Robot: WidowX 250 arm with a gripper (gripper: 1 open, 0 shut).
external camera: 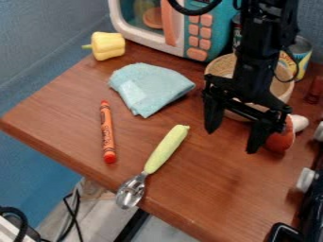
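Observation:
The black gripper (233,134) hangs over the right side of the wooden table, its fingers apart, partly covering a wooden bowl (221,66) and a red mushroom-like toy (285,136) behind it. I cannot make out anything held between the fingers. A light blue cloth (151,87) lies left of the gripper. An orange crayon (108,132) and a spoon-like utensil with a pale yellow handle (161,152) lie toward the front.
A toy microwave (164,24) stands at the back, a yellow object (106,44) beside it. Cans (300,52) are at the back right, dark items along the right edge. The table's left part (63,123) is clear.

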